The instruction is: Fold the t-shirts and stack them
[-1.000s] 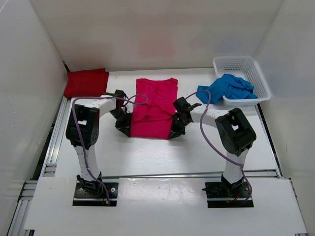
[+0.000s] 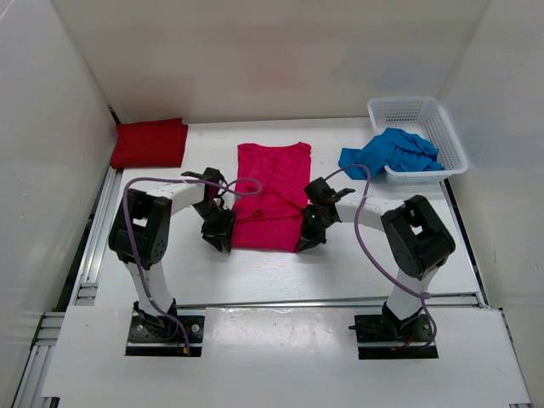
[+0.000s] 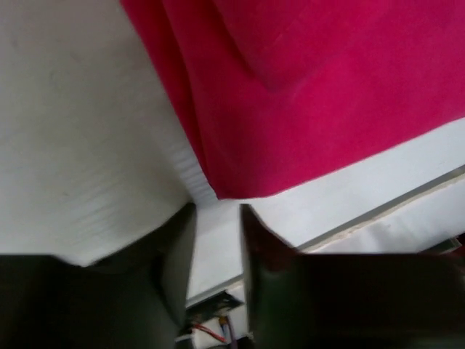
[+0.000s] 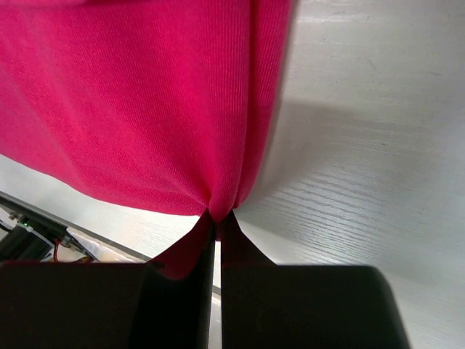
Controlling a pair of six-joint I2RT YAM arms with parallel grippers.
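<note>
A pink t-shirt lies partly folded on the white table, its sleeves laid across the body. At its lower left corner is my left gripper, fingers parted and empty, the corner just beyond the fingertips in the left wrist view. My right gripper is shut on the lower right corner of the shirt, pinching the gathered fabric, as the right wrist view shows.
A folded red shirt stack lies at the back left. A white basket at the back right has blue cloth in and hanging out of it. The table front is clear.
The shirt and both grippers moved toward the table's front from one second ago.
</note>
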